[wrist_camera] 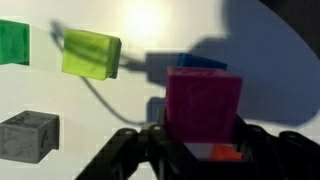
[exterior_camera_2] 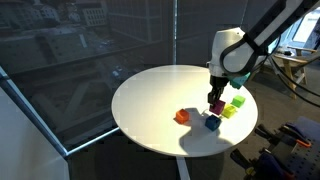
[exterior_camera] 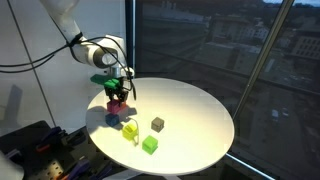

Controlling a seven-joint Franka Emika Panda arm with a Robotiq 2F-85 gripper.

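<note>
My gripper is shut on a magenta cube (wrist_camera: 203,104), which fills the space between its fingers in the wrist view. The same cube shows under the white arm in exterior view 1, just above and close to a blue cube (exterior_camera: 112,119). Exterior view 2 has the held magenta cube (exterior_camera_2: 217,107) up and slightly right of the blue cube (exterior_camera_2: 212,123). From the wrist, the blue cube (wrist_camera: 200,62) is mostly hidden behind the held one. Whether the two touch, I cannot tell.
On the round white table (exterior_camera: 195,110) stand a yellow cube (exterior_camera: 129,130), a green cube (exterior_camera: 150,144) and a grey cube (exterior_camera: 157,124). An orange cube (exterior_camera_2: 182,116) lies on the other side of the blue one. Much of the tabletop is bare.
</note>
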